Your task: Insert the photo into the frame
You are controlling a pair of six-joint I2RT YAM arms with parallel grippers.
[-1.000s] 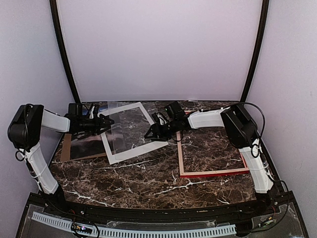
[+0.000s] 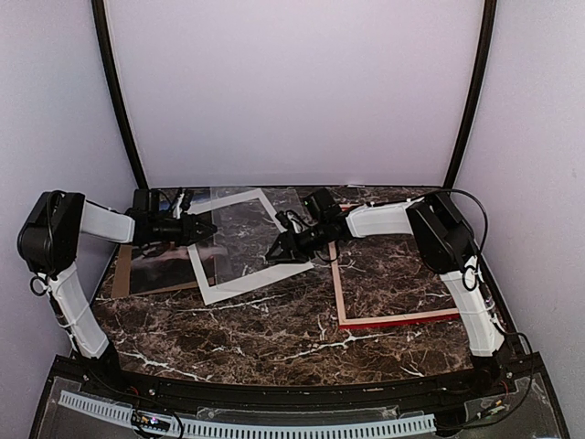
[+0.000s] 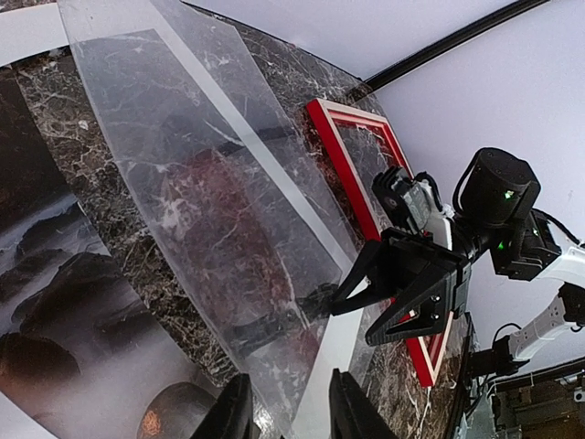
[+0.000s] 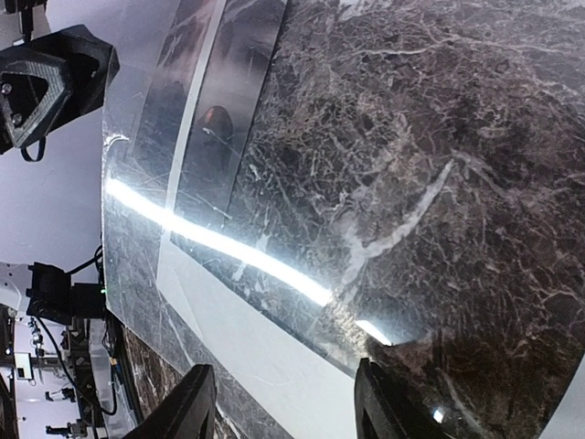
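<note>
A white mat (image 2: 238,290) lies askew mid-table, with a clear sheet (image 3: 151,128) over it. The dark photo (image 2: 169,265) lies flat at the left, partly beneath the mat's left side. At the right lies the red frame (image 2: 402,320), pale wood along its inner edge. My left gripper (image 2: 199,226) is at the mat's left side; in its wrist view its fingers (image 3: 236,412) stand apart, with the sheet's near end passing toward the gap. My right gripper's fingers stand apart at the mat's right side. The sheet's transparency hides exactly how its edge sits.
Bare marble table (image 2: 247,343) is free in front of the mat. The right forearm (image 2: 379,219) passes above the red frame's back left part. White walls close in the back and sides.
My left gripper and the clear sheet's left edge have moved slightly right. The mat and the red frame have also shifted a little right. My right arm looks still.
</note>
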